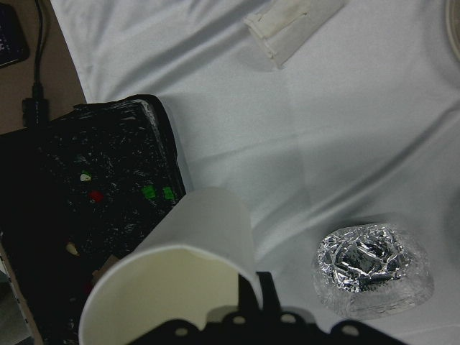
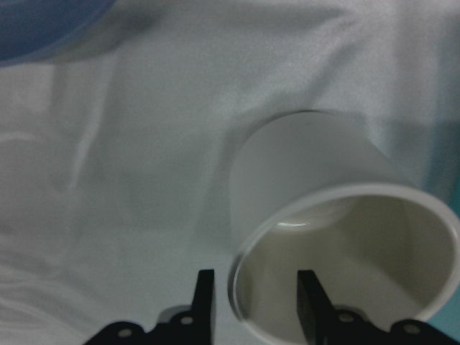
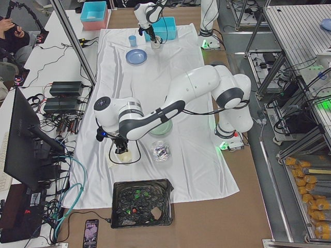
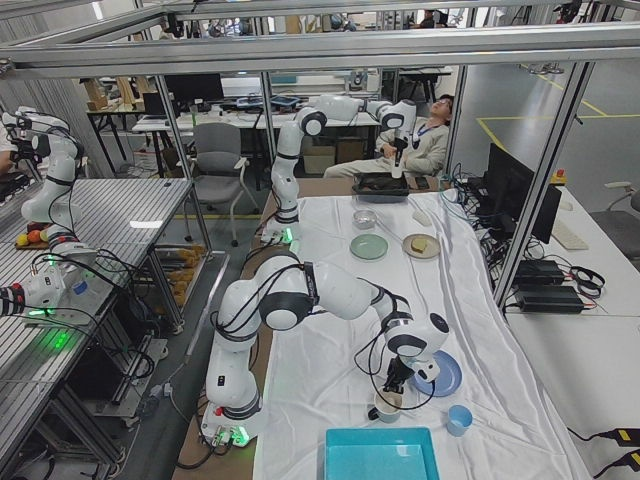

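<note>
My left gripper is shut on the rim of a cream cup point(image 1: 165, 287), held tilted above the cloth; in the camera left view the arm partly hides it point(image 3: 124, 157). My right gripper is open at a white cup point(image 2: 309, 158), the near rim between its separated fingers; whether they touch it I cannot tell. In the camera right view this cup point(image 4: 389, 408) stands beside a blue plate point(image 4: 450, 375) and a blue cup point(image 4: 459, 420).
A black lined tray point(image 3: 116, 201), foil in a clear container point(image 3: 161, 151) and a green plate point(image 4: 368, 245) lie around my left arm. A pale folded item point(image 1: 291, 29) is on the cloth. A turquoise bin point(image 4: 380, 460) sits by my right gripper.
</note>
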